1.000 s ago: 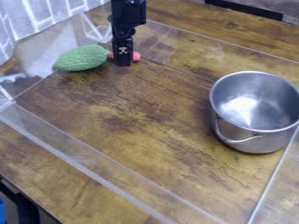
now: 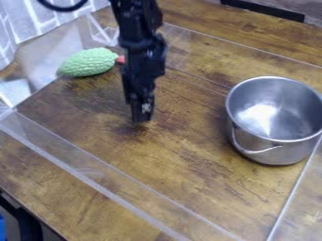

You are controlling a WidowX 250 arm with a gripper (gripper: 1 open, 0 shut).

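The black gripper (image 2: 137, 111) hangs low over the middle-left of the wooden table, blurred, its tips pointing down in front of a green bumpy object (image 2: 86, 62) and a small red object (image 2: 120, 59) that is partly hidden behind the arm. Whether the fingers are open or shut is unclear. A steel pot (image 2: 274, 120) with a wire handle stands on the right, apart from the gripper.
The wooden table (image 2: 164, 188) is clear across its front and middle. Clear plastic edging runs along the left and right sides. A dark edge lies at the back right.
The gripper has come forward and down from behind, beside the red object, to the open table in front of it. The pot and green object look unmoved.
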